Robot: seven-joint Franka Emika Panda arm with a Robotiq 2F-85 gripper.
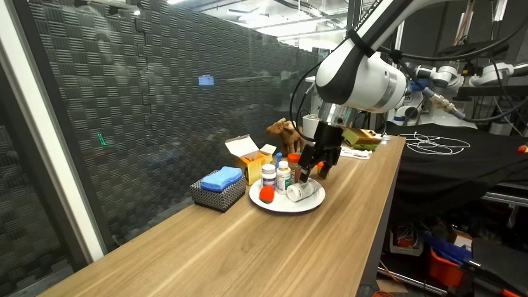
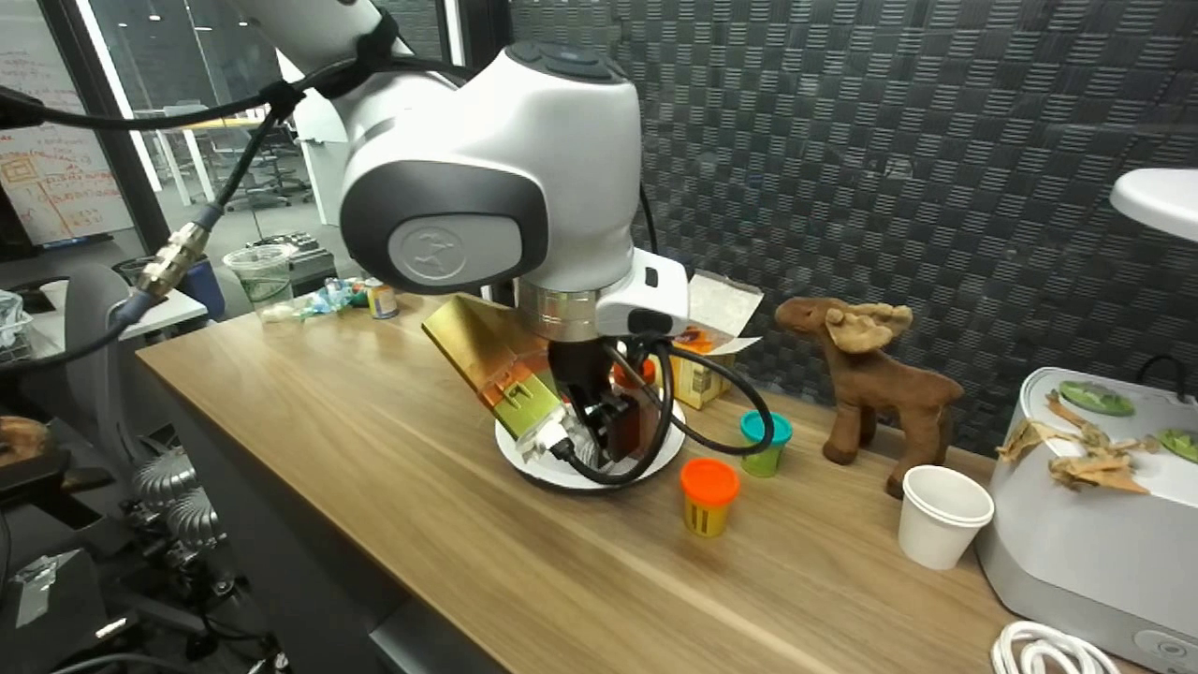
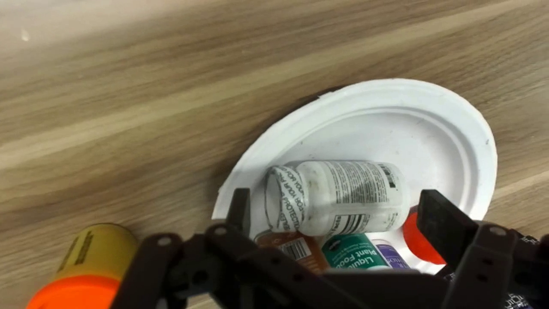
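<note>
A clear bottle (image 3: 355,193) with a printed label lies on its side on the white plate (image 3: 329,110). My gripper is open above it, and in the wrist view the bottle shows in the space between the two fingers. Whether either finger touches the bottle, I cannot tell. In exterior view 1 the fingers come down tilted at the plate's right side, close to the lying bottle (image 1: 302,190). Behind it on the plate stand a white-capped bottle with a green label (image 1: 283,178), another white-capped bottle (image 1: 268,177) and a red-lidded brown jar (image 1: 294,166).
A red item (image 1: 267,194) sits at the plate's front. An orange-lidded tub (image 2: 709,496) and a teal-lidded tub (image 2: 766,443) stand beside the plate. A yellow box (image 1: 250,163), a blue cloth on a black basket (image 1: 221,195) and a toy moose (image 2: 876,382) are nearby. The front tabletop is bare.
</note>
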